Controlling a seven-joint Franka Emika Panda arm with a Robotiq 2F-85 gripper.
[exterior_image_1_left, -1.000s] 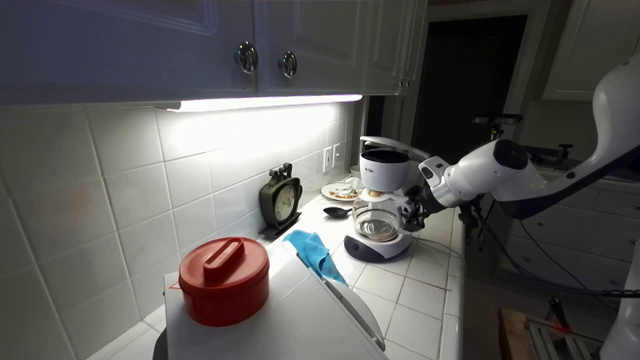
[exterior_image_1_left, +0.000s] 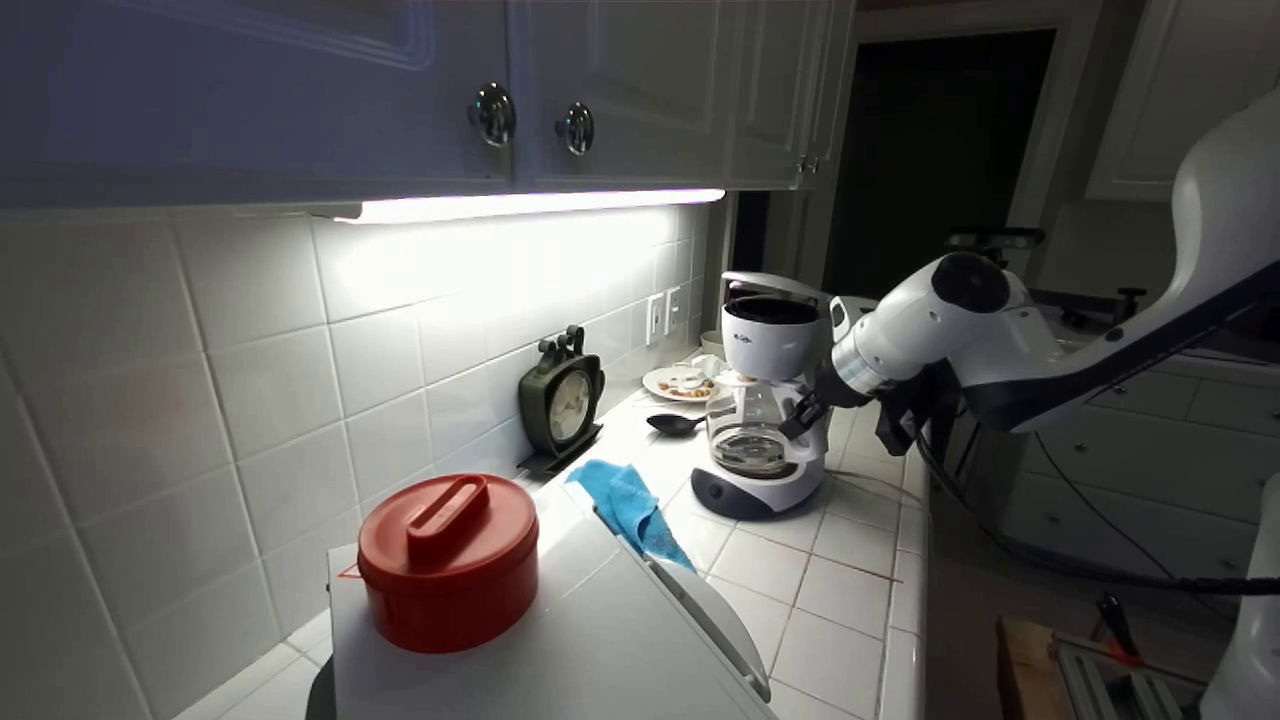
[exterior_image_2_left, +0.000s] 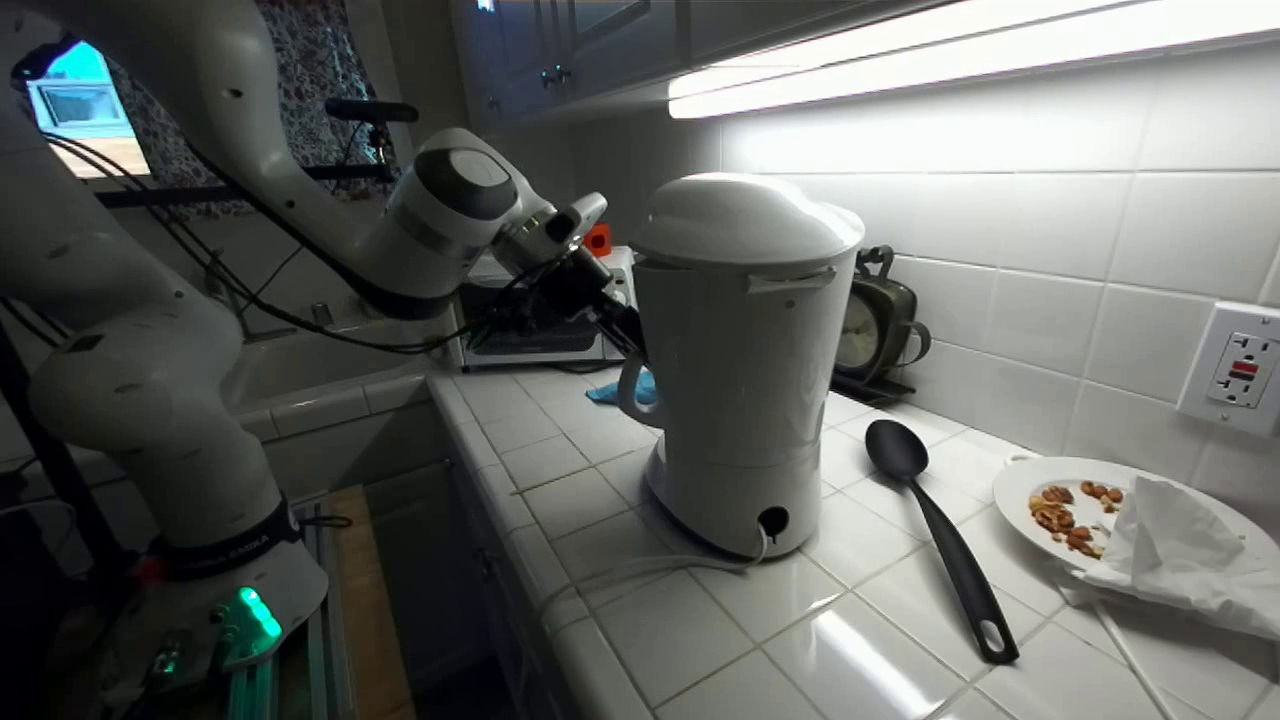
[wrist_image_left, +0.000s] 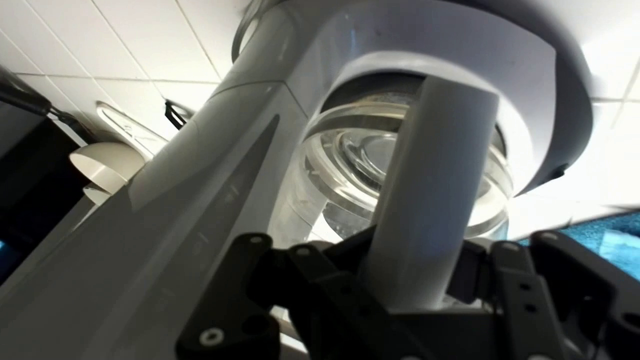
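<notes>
A white coffee maker (exterior_image_1_left: 777, 342) stands upright on the tiled counter, its lid (exterior_image_1_left: 774, 286) raised. In its lower bay sits the glass carafe (exterior_image_1_left: 746, 434). The carafe's handle (exterior_image_2_left: 635, 394) sticks out on the arm's side, where my gripper (exterior_image_2_left: 636, 342) reaches down at a slant to its upper part. From the wrist view, the pale handle (wrist_image_left: 435, 192) crosses in front of my dark fingers (wrist_image_left: 342, 288) and hides their tips. My gripper is shut; whether it grips the handle is hidden.
A black spoon (exterior_image_2_left: 948, 540) and a plate (exterior_image_2_left: 1020, 492) of nuts lie behind the coffee maker. A blue cloth (exterior_image_1_left: 630, 510) lies towards the white appliance (exterior_image_1_left: 576, 648) bearing a red lidded pot (exterior_image_1_left: 450, 564). Counter tiles near the front edge are clear.
My gripper has moved left in exterior view 1, over the carafe's handle side, and the wrist has tilted. The coffee maker has shifted very slightly; the cloth and red pot stay put.
</notes>
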